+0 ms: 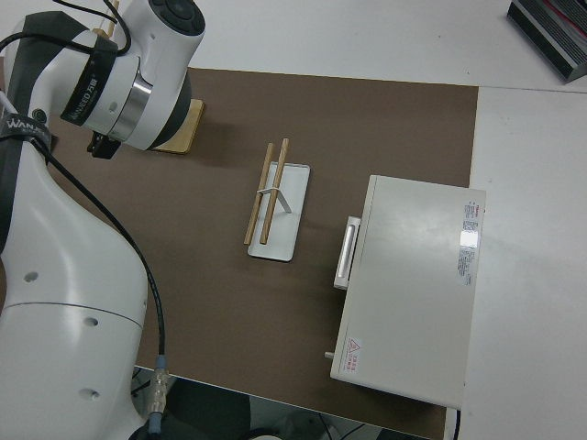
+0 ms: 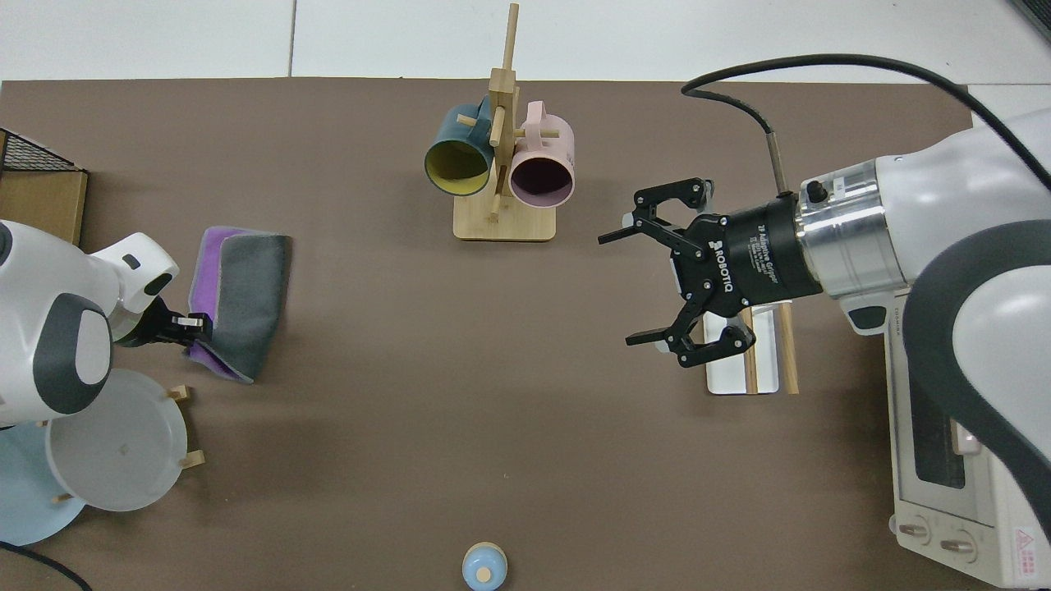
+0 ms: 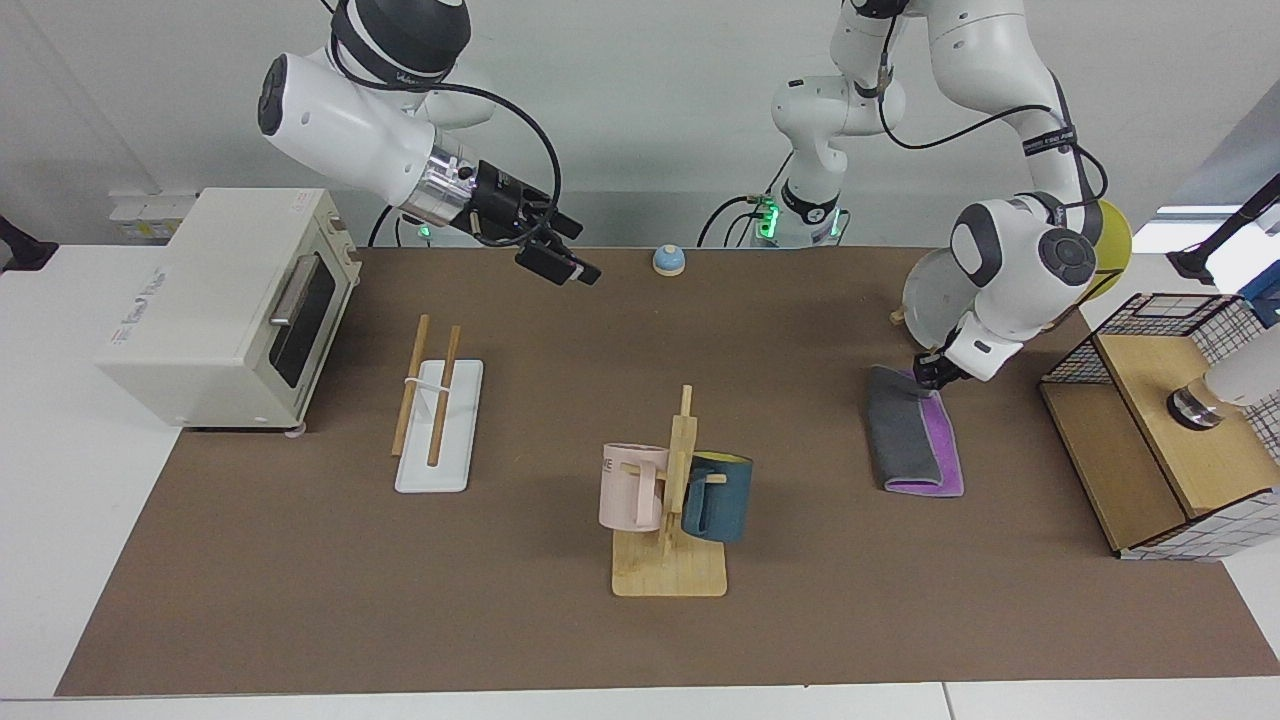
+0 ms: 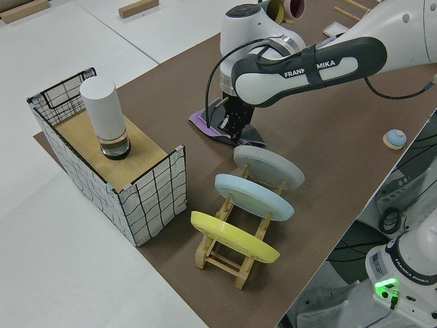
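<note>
One black gripper (image 2: 187, 330) reaches from the left of the top view down onto the folded grey-and-purple cloth (image 2: 246, 295), at its near corner; whether its fingers are shut on it is hidden. In the left view the same gripper (image 3: 942, 374) sits at the cloth (image 3: 900, 438). The other gripper (image 2: 631, 286) hangs in the top view's right half, fingers spread wide with nothing between them, near the white board with wooden sticks (image 2: 729, 364).
A mug tree (image 2: 504, 225) holds two mugs. A plate rack with plates (image 2: 115, 439), a wire basket (image 3: 1110, 468), a white oven (image 3: 216, 312) and a small blue object (image 2: 484, 566) stand around. The table's middle is clear.
</note>
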